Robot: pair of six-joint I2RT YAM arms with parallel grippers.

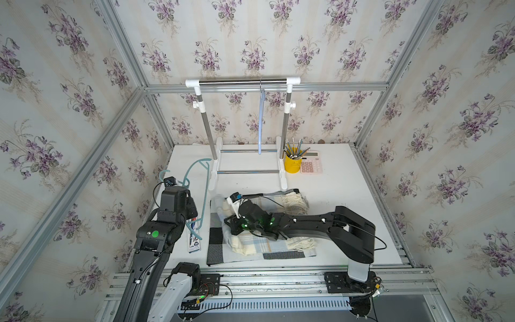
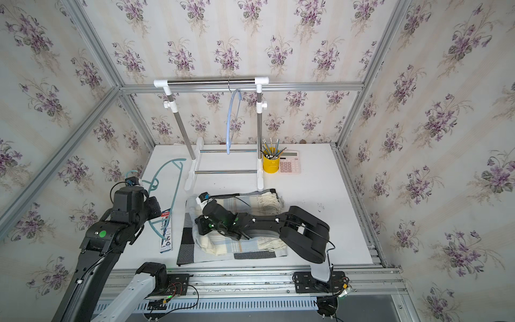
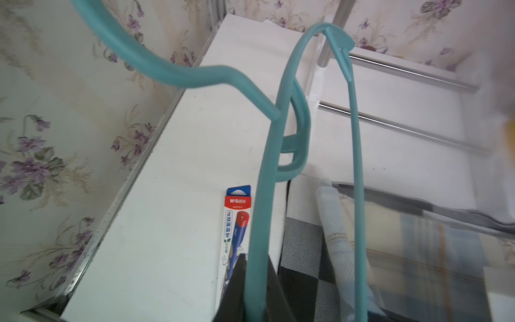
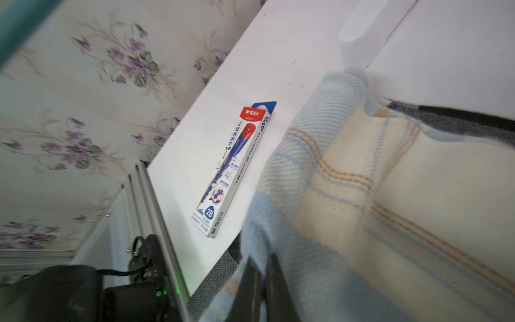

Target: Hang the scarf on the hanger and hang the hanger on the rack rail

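Note:
The plaid cream and blue scarf (image 1: 287,244) lies folded on a grey mat, its left edge rising in my right gripper, which is shut on it, as the right wrist view shows. My left gripper is shut on a teal hanger (image 3: 357,177) at the table's left, held above the surface. A light blue hanger (image 1: 260,120) hangs from the bar of the white and steel rack (image 1: 241,82) at the back.
A pencil box (image 1: 194,241) lies at the left of the mat. A yellow pen cup (image 1: 292,163) and pink calculator (image 1: 311,166) stand back right. The table's right side is otherwise clear.

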